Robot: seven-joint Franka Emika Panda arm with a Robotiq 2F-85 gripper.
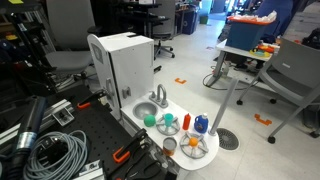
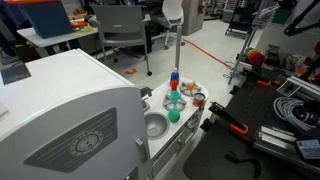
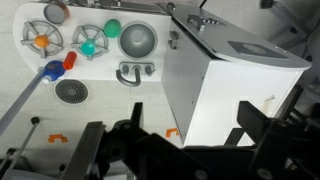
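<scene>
In the wrist view, my gripper has its two dark fingers wide apart, with the counter, floor and white cabinet seen past them. A white toy kitchen counter lies below, with a round sink [image 3: 137,40] and a faucet [image 3: 136,73]. A green round item [image 3: 112,28] sits beside the sink. On one burner stands a teal item [image 3: 88,47], on the other an orange one [image 3: 41,41]. A metal can [image 1: 169,146] is at the counter's near edge. A blue item [image 1: 201,124] and a red bottle [image 3: 69,60] stand near the burners.
A tall white cabinet [image 1: 122,62] rises at one end of the counter. Coiled cable [image 1: 60,157] and an orange-handled clamp [image 1: 122,155] lie on the dark table beside it. Beyond are a grey table [image 1: 256,38], chairs and open floor with a round drain [image 1: 228,139].
</scene>
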